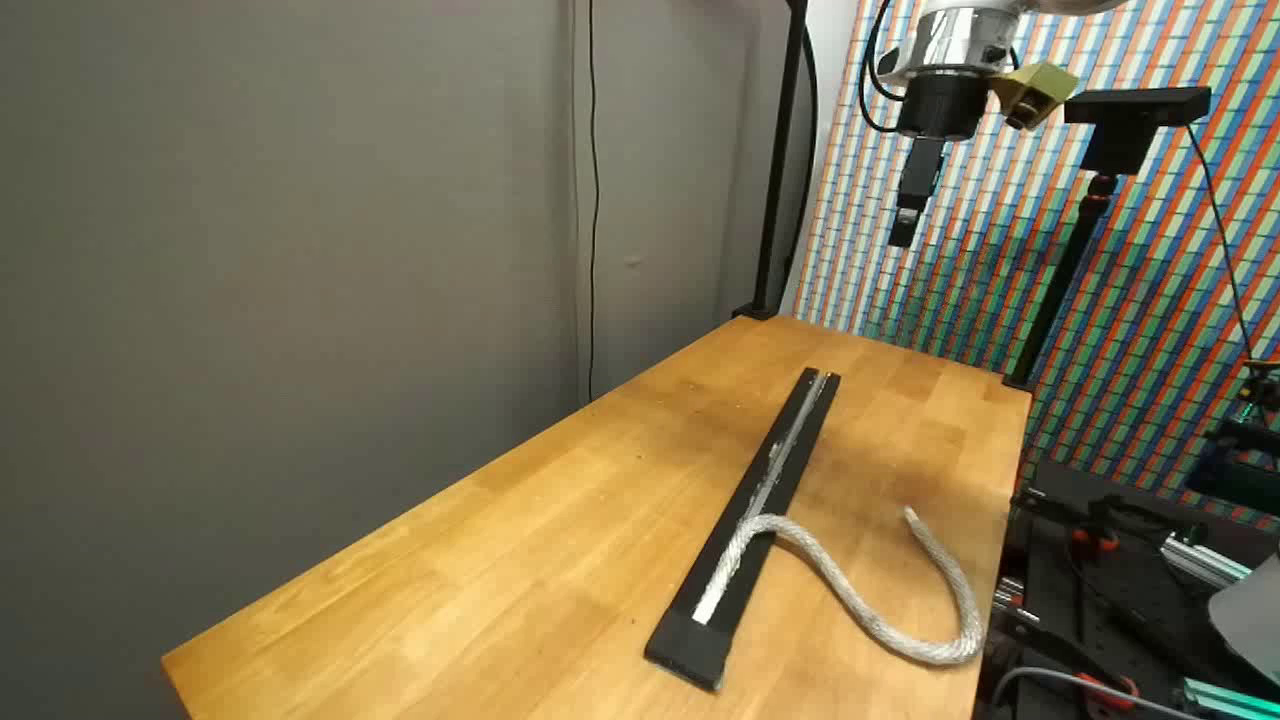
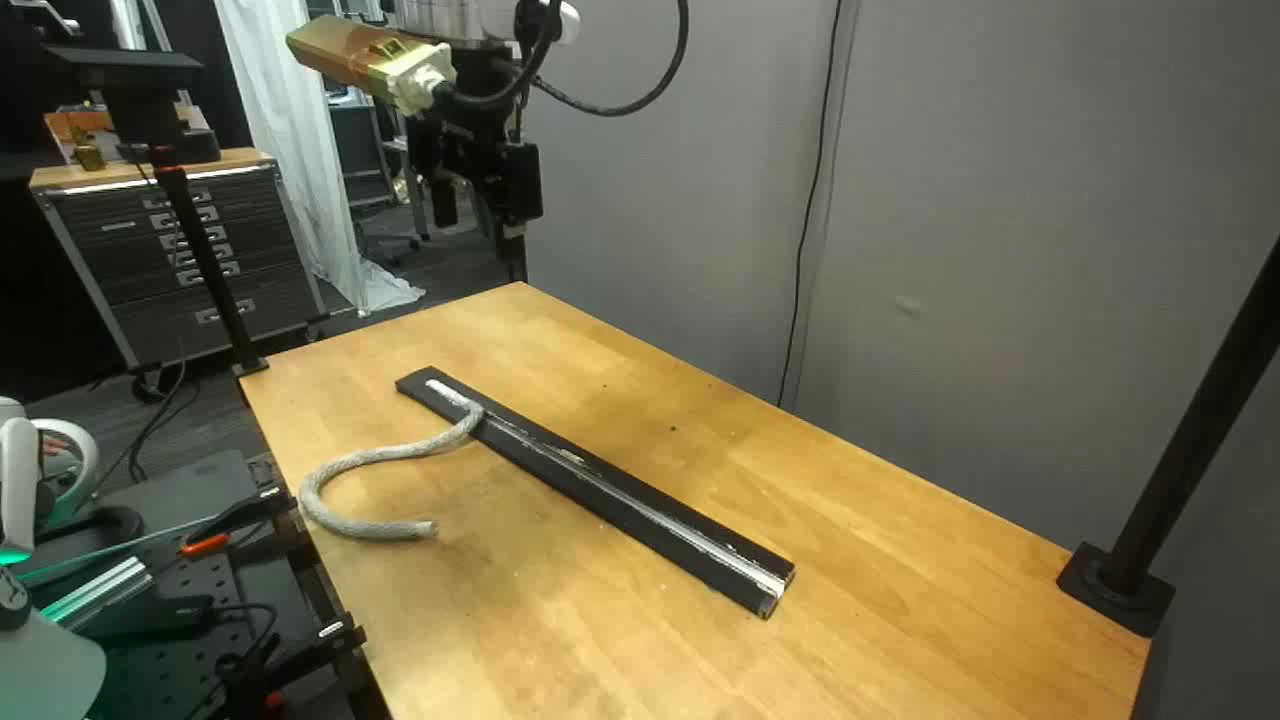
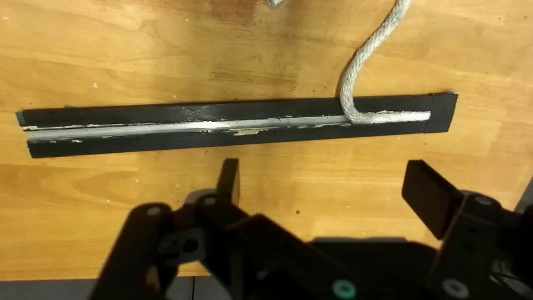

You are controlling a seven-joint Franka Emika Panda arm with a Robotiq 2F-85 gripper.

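Observation:
A long black channel [image 3: 165, 114] with a pale groove lies flat on the wooden table. One end of a whitish braided rope [image 1: 894, 636] rests in the groove near the channel's closed end. From there the rope bends out over the channel's side and curves across the tabletop to a loose end, well seen in both exterior views. High above the table hangs my gripper, its fingers [image 3: 429, 200] spread wide with nothing between them. In the second exterior view the gripper [image 2: 480, 228] appears beyond the table's far edge, clear of both rope and channel.
The wooden table [image 2: 912, 564] is otherwise bare. Black posts stand at its corners, one post [image 1: 1062, 276] carrying a camera. A grey wall [image 1: 360, 240] runs along one side. Tools and a dark bench [image 2: 180, 588] lie beyond the opposite edge.

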